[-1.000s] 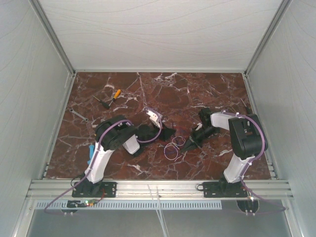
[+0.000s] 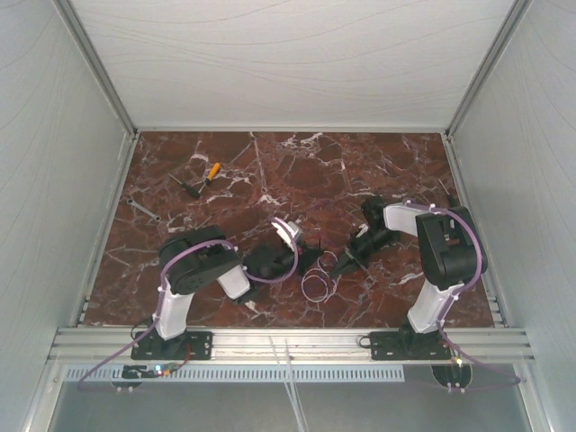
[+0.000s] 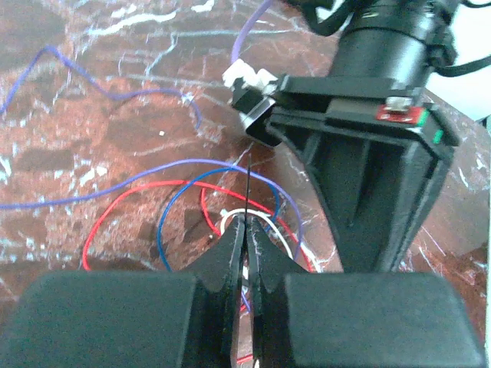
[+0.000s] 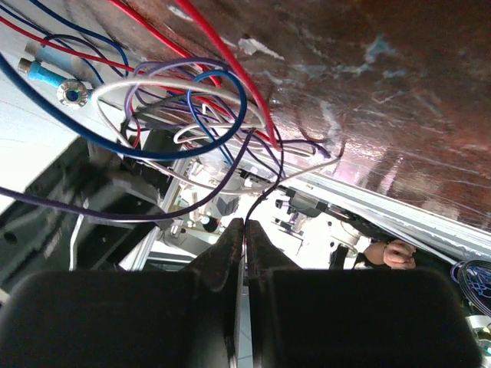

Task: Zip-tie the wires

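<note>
A loose bundle of purple, red, blue and white wires (image 2: 315, 287) lies in loops at the front middle of the table, between both grippers. My left gripper is shut, and a thin black strip (image 3: 248, 184), which looks like a zip tie, rises from its fingertips. Behind it in the left wrist view are the red wire (image 3: 103, 218) and blue wire (image 3: 162, 218). My right gripper is shut at the wires' right side; a thin dark strand (image 4: 265, 195) runs from its tips up to the bundle. Wire or tie, I cannot tell.
An orange-handled screwdriver (image 2: 212, 171), a dark-handled tool (image 2: 191, 190) and a wrench (image 2: 143, 210) lie at the back left. The back middle of the table is clear; a thin dark tool lies at the back right edge. The right arm's gripper body (image 3: 368, 146) stands close to my left gripper.
My left gripper moved toward the front of the table and slightly right, toward the wires. The wire loops shifted a little. The right arm stays where it was.
</note>
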